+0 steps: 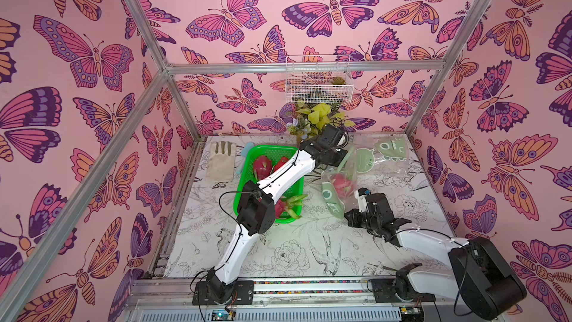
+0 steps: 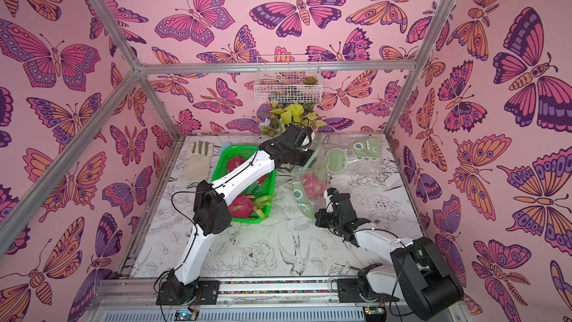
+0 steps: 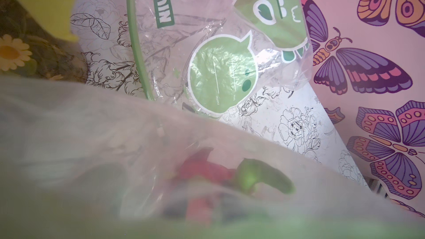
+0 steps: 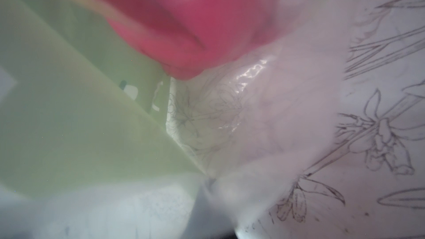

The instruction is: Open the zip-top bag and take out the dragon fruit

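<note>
The clear and green zip top bag [image 1: 332, 198] is held partly up off the table, right of the basket, with a pink dragon fruit [image 1: 342, 185] inside. At its top end, beside the green zip strip [image 2: 311, 156], is my left gripper [image 1: 342, 158]; its fingers are hidden and its opening does not show. My right gripper [image 1: 352, 217] is shut on the bag's lower corner, where the film [image 4: 210, 179] gathers into folds. Blurred film [image 3: 110, 128] covers the lower left wrist view, with the fruit's red skin and green tip [image 3: 261, 177] showing through.
A green basket [image 1: 238, 205] with several dragon fruits stands left, under my left arm. Another green-printed bag [image 3: 223, 73] lies flat at the back right. A glove [image 1: 221, 164] rests at back left; flowers [image 1: 321, 114] stand behind. The front table is clear.
</note>
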